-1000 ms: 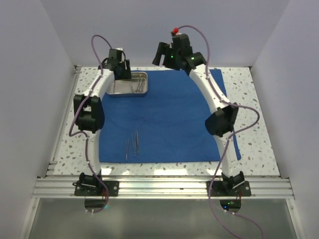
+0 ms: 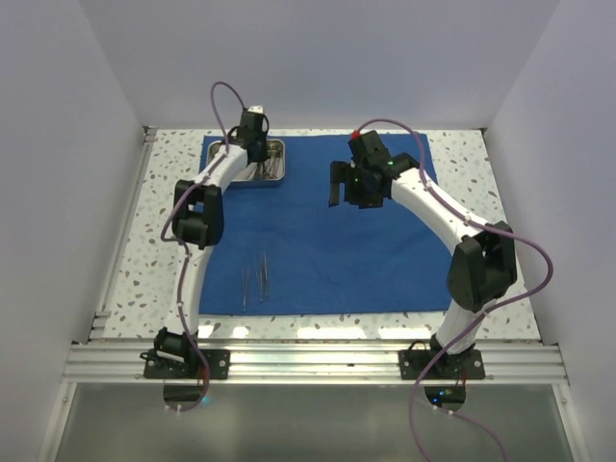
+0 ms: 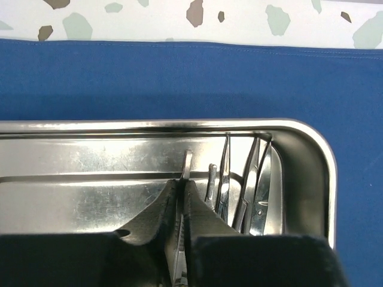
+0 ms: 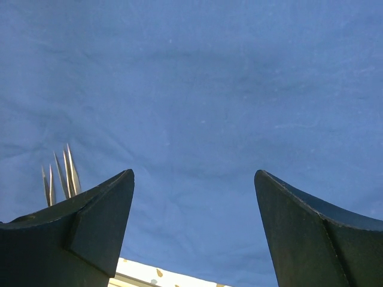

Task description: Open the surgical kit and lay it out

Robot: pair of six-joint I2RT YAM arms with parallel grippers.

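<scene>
A steel tray [image 2: 218, 181] sits at the back left of the blue cloth, partly covered by my left arm. In the left wrist view, slim metal instruments lie at the tray's right end, among them scissor-like pieces [image 3: 260, 191]. The fingers of my left gripper are close together over one slender instrument [image 3: 188, 160], which runs under or between them; whether they grip it is hidden. My right gripper is open, nothing between its fingers, above bare cloth. Several thin instruments [image 2: 265, 277] lie side by side on the cloth's front left.
The blue cloth [image 2: 318, 250] is bare across its middle and right. A speckled table surface [image 2: 472, 188] borders it. In the right wrist view, the tips of the laid-out instruments [image 4: 67, 167] show at lower left, partly behind a finger.
My left gripper has moved right over the tray to its instruments, its fingers drawing together. The right arm has come forward and right over the cloth, away from the back edge.
</scene>
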